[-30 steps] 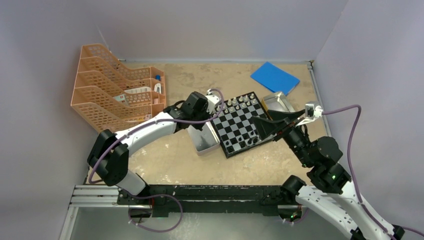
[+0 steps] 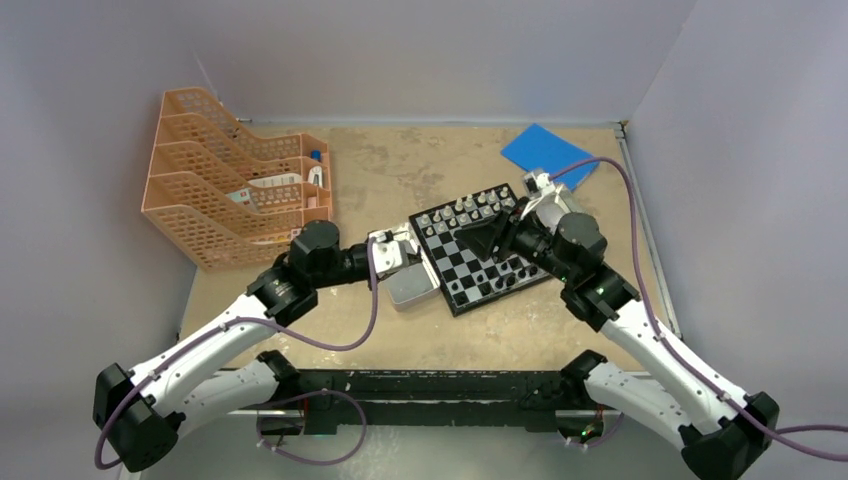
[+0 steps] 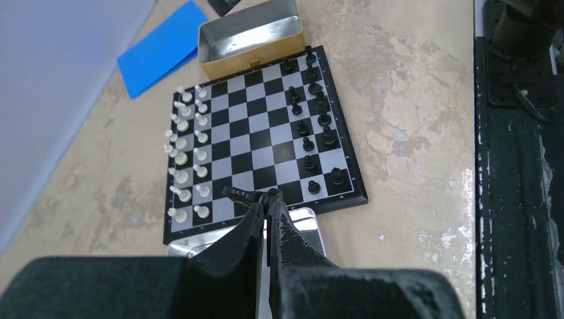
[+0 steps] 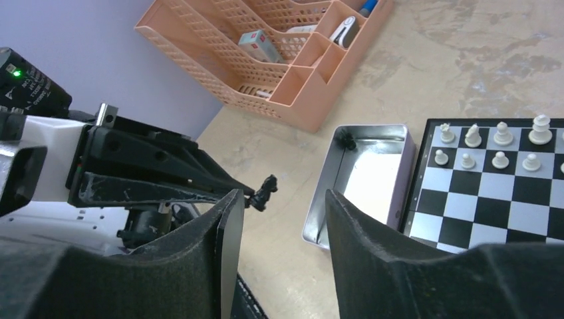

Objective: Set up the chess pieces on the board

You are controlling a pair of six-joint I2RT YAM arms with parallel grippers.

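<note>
In the left wrist view, my left gripper is shut on a black chess piece (image 3: 243,194), which lies crosswise at its tips. The same black piece (image 4: 264,193) shows in the right wrist view, out beyond the fingertips. My right gripper stands open over the table, with nothing between its fingers. The chessboard (image 3: 233,130) carries two rows of white pieces (image 3: 181,158) along one side and black pieces (image 3: 323,119) along the opposite side. One more black piece (image 4: 345,139) is in the metal tray (image 4: 408,153) beside the board.
At the far side of the board is an empty metal box (image 3: 302,40). A blue sheet (image 2: 550,155) lies at the back right. An orange organizer (image 2: 205,165) fills the back left. Both arms reach over the board area; the front table is clear.
My left arm has drawn back leftward from above the tray's far end. The right arm has swung left, bringing its gripper over the board.
</note>
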